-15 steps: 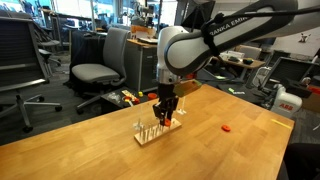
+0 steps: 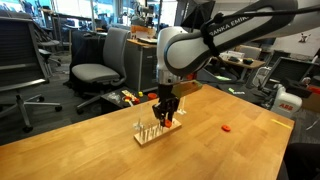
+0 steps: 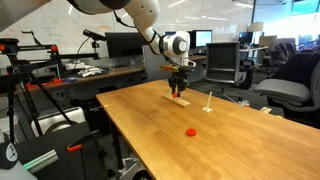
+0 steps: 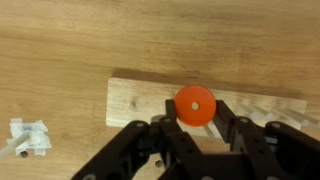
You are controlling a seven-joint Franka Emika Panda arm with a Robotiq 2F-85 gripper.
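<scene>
An orange-red round piece (image 4: 195, 104) sits between the tips of my gripper, which is shut on it. Below it is a pale wooden board (image 4: 140, 98) with upright pegs (image 4: 275, 112). In the wrist view the piece covers part of the board's middle; whether it touches a peg cannot be told. From exterior view 1 the gripper (image 2: 167, 116) hangs low over the right part of the board (image 2: 146, 138), the red piece (image 2: 168, 123) showing at its tips. Another red piece (image 2: 226, 128) lies on the table to the right, also seen as a red disc (image 3: 191, 132) in exterior view 2.
A separate peg on a small white base (image 4: 30, 136) stands left of the board in the wrist view. Office chairs (image 2: 101, 60) stand beyond the wooden table (image 2: 70, 150). Much of the tabletop in front of the board is clear.
Almost nothing differs over the last second. The arm and gripper stay over the board, with the red piece at the fingertips.
</scene>
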